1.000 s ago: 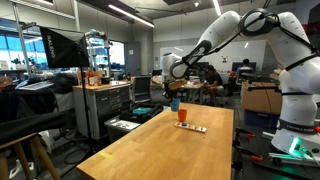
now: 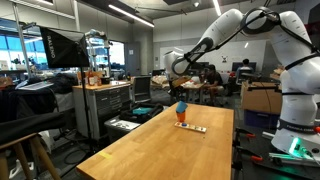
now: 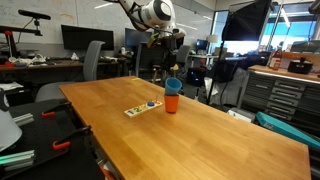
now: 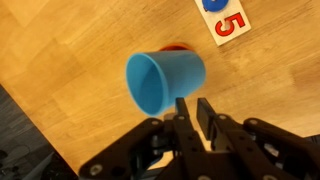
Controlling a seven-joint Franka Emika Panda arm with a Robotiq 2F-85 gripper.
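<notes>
A blue cup (image 3: 174, 86) sits tilted in the mouth of a red-orange cup (image 3: 172, 103) on the wooden table, its upper part showing above the rim. In the wrist view, the blue cup (image 4: 170, 78) turns its round mouth to the left, and a sliver of the red-orange cup (image 4: 176, 47) shows behind it. My gripper is at the blue cup's near side, its fingers parted with a narrow gap. One fingertip overlaps the cup's edge; whether it touches the wall is hard to tell.
Beside the cups lies a pale number board (image 3: 144, 109) with small coloured pieces; a red 5 and a blue piece show close up. Much of the wooden table (image 2: 140, 150) is bare. A black-framed light panel (image 2: 65, 50) stands off to the left.
The blue cup has moved from the left of the red-orange cup into its mouth. The arm moved with it; the red-orange cup stayed in place.
</notes>
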